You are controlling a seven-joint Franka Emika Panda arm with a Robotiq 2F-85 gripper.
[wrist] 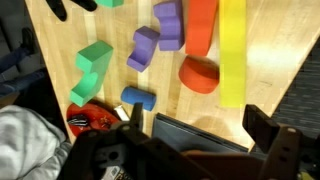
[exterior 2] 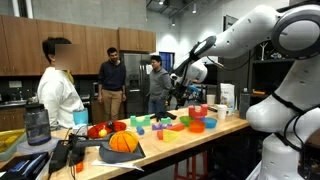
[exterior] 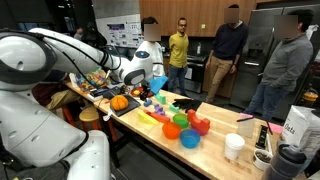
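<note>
In the wrist view my gripper is open, its dark fingers wide apart with nothing held. Ahead of it lie a yellow block [wrist: 232, 50], a long orange block [wrist: 201, 24] and a round orange-red piece [wrist: 199, 74]. Purple blocks [wrist: 143, 47], a green block [wrist: 92, 70] and a blue cylinder [wrist: 138, 98] are spread to the left. Below them a dark tray [wrist: 185, 138] shows partly between the fingers. From the side, the arm reaches over the far part of the table, its gripper small and hard to make out.
Green [exterior: 181, 120], orange [exterior: 171, 130] and blue [exterior: 190, 138] bowls stand mid-table, with a white cup [exterior: 233, 146] to the right. An orange ball [exterior 2: 124, 142] sits near the left end. Several people stand behind the table, one in white close to the arm.
</note>
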